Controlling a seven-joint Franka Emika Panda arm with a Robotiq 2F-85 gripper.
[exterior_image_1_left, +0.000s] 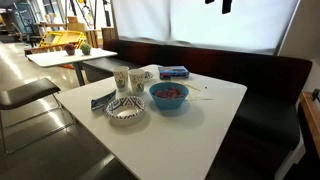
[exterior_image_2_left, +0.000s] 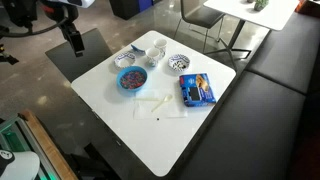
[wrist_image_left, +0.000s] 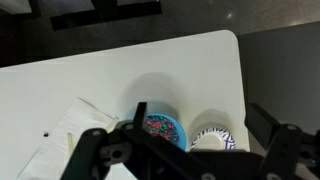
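Observation:
A blue bowl holding small reddish pieces stands on the white table. Beside it is a black-and-white patterned bowl. White cups with dark markings are grouped behind them, and a small patterned dish sits near the cups. A blue box lies towards the far side. A light spoon rests on a white napkin. My gripper is high above the table, its fingers spread apart with nothing held; in the wrist view it partly covers the blue bowl.
A dark bench runs along the table's far side. A chair stands on the open side. Another white table with small objects is farther away. Part of the tabletop is bare.

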